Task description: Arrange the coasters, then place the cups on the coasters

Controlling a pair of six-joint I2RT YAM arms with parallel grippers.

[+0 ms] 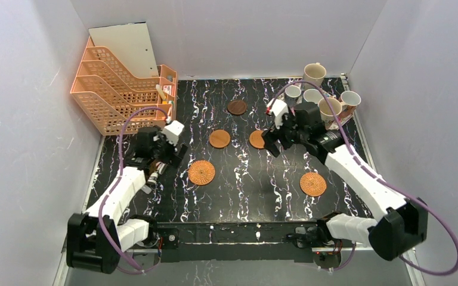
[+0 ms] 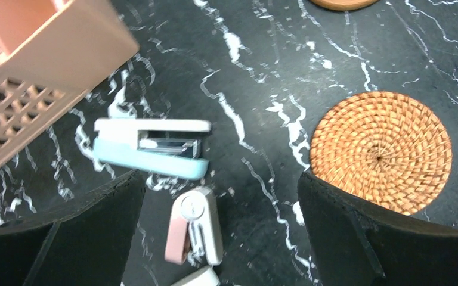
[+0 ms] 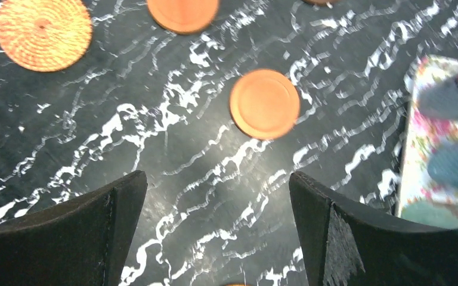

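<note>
Several cups stand on a floral tray at the back right, among them a tall cream cup, a small grey cup and a patterned cup. Coasters lie spread over the dark table: woven ones, tan ones and a dark brown one. My right gripper is open and empty above the table, left of the cups; its arm hides part of a tan coaster and of the tray. Open and empty too, my left gripper hovers left of a woven coaster.
An orange slotted rack with a white board fills the back left. Under the left gripper lie a pale blue and white stapler-like item and a small pink and white item. The table's middle front is bare.
</note>
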